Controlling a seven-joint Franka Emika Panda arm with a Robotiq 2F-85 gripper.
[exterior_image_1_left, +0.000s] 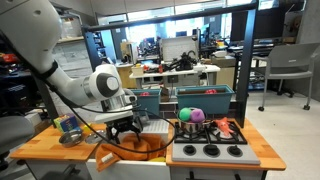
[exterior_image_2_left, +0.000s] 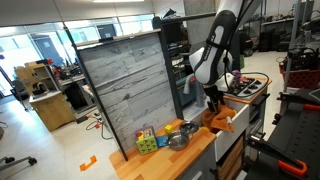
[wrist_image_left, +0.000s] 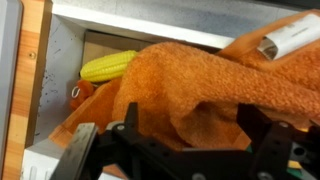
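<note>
An orange cloth (wrist_image_left: 190, 95) lies bunched in the open white drawer, part of it hanging over the drawer's front in exterior view 1. Just above the cloth is my gripper (exterior_image_1_left: 123, 132), pointing down. In the wrist view its two dark fingers (wrist_image_left: 130, 140) stand wide apart, with cloth showing below and between them. Whether the fingertips touch the cloth I cannot tell. A yellow toy corn cob (wrist_image_left: 107, 67) lies beside the cloth in the drawer's corner.
To the right of the drawer is a stove (exterior_image_1_left: 213, 149) with a green ball, a purple item and a red item towards its back. Metal cookware, a colourful box and a small yellow block stand on the counter to the left. Two blue-grey bins (exterior_image_1_left: 205, 101) stand behind.
</note>
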